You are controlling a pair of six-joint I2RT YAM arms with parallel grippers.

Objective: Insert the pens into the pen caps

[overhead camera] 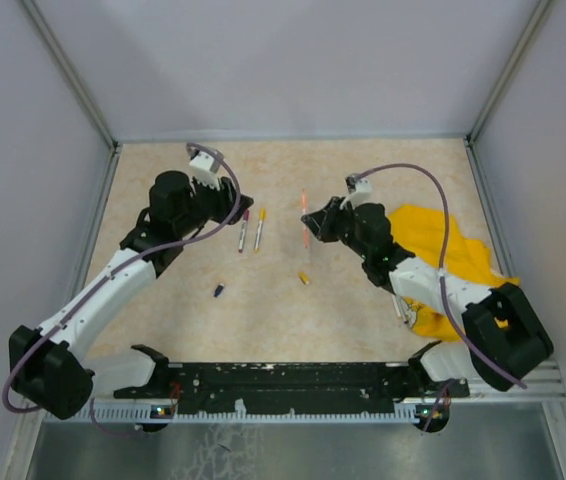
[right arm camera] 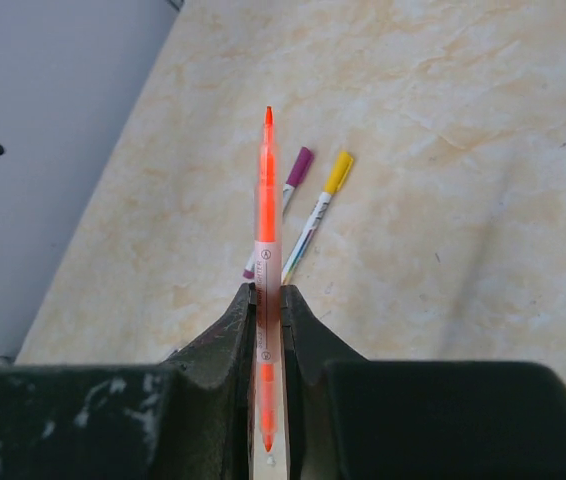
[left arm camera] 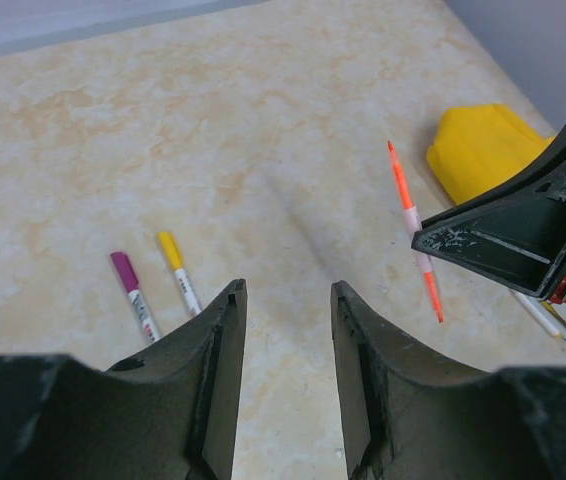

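My right gripper is shut on the middle of an orange pen (right arm camera: 268, 215) with a pale band, held above the table. In the left wrist view, both orange ends of that pen (left arm camera: 400, 180) stick out past the right gripper's fingers (left arm camera: 443, 238). My left gripper stands part open, nothing between its fingers, near the table's far left in the top view. Two pens lie side by side between the arms: a purple-ended one (overhead camera: 244, 230) and a yellow-ended one (overhead camera: 260, 229). Loose nearer the front are a yellow cap (overhead camera: 304, 278) and a dark blue cap (overhead camera: 219, 290).
A crumpled yellow cloth (overhead camera: 428, 235) covers the right side of the table. White pens (overhead camera: 399, 307) lie at its left edge, partly under the right arm. The table's front middle and far middle are clear.
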